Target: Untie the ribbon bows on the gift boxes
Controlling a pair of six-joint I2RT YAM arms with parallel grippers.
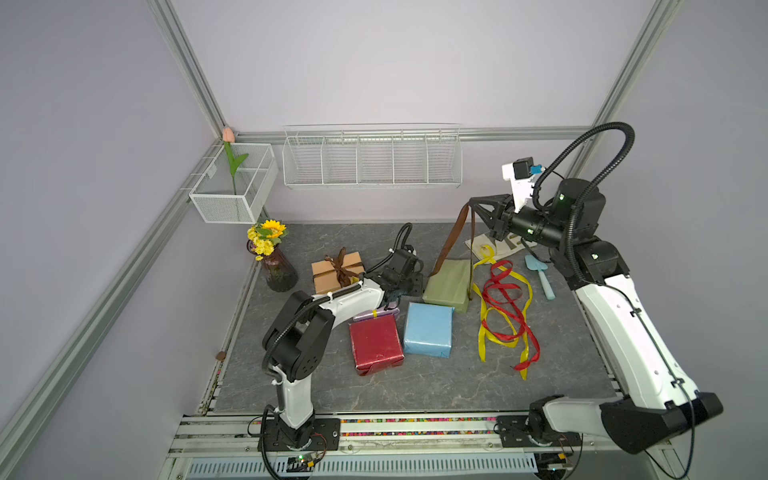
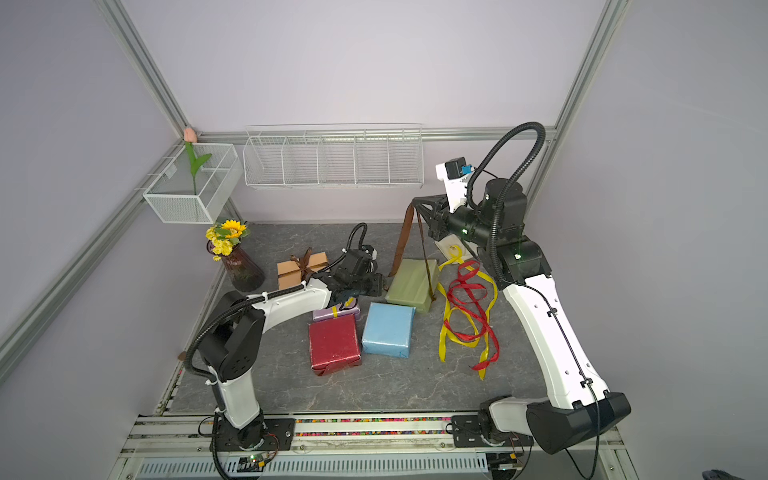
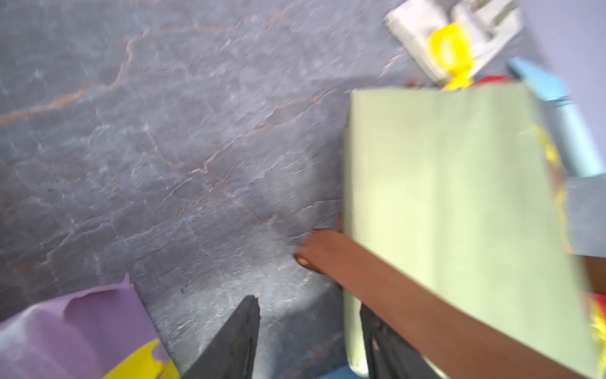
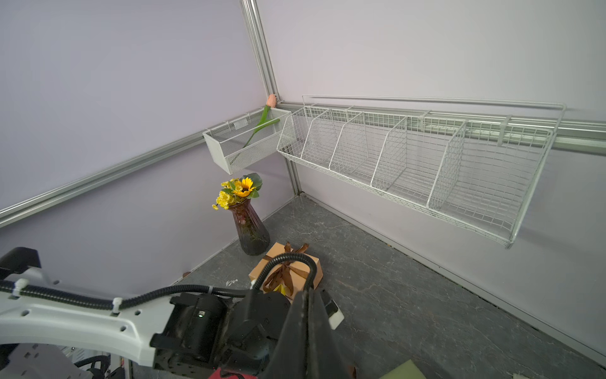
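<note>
My right gripper (image 1: 473,205) is raised above the sage green box (image 1: 448,288), shut on a brown ribbon (image 1: 453,238) that hangs from it, drawn out of its bow. My left gripper is low at that box's left side, part open, its fingers apart beside the ribbon's slanting strip. A kraft box (image 1: 324,276) at the back left wears a brown bow (image 1: 345,270). A lilac box (image 2: 328,312) with yellow ribbon lies partly under the left arm. The red box (image 1: 376,345) and blue box (image 1: 428,328) show no ribbons.
Loose yellow (image 1: 524,368) and red (image 1: 512,312) ribbons lie on the right, near a light blue tool (image 1: 545,284). A flower vase (image 1: 280,273) stands at the back left. Wire baskets (image 1: 372,160) hang on the back wall. The front corners of the table are clear.
</note>
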